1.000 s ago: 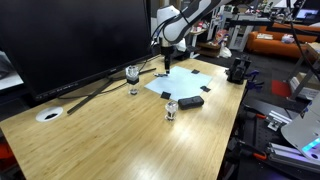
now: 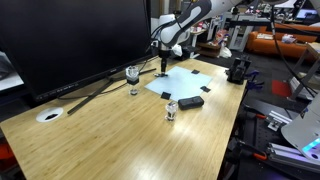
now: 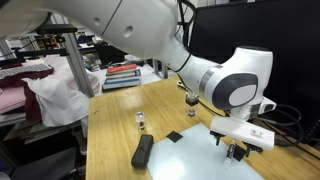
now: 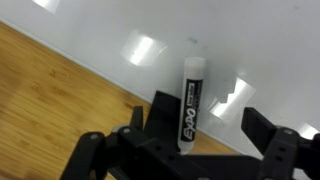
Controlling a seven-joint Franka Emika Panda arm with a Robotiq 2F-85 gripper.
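Note:
A white marker [image 4: 190, 105] with a black EXPO label lies on the white sheet, reaching over its edge in the wrist view. My gripper is open over it, with one finger to each side and nothing held. Exterior view 2 has the gripper [image 3: 232, 141] low over the far part of the white sheet [image 3: 190, 158]. From exterior view 1, the gripper [image 2: 164, 66] is at the sheet's far left edge, too small for detail.
A black eraser-like block [image 3: 142, 152] and a small black square [image 3: 174, 135] are near the sheet. Two small canisters stand on the table, one [image 2: 171, 109] in front and one [image 2: 132, 76] by the dark screen [image 2: 90, 45]. The table's left half is clear.
In exterior view 1 the arm has shifted slightly left, its gripper a little lower toward the sheet's far edge. The objects on the table have not moved.

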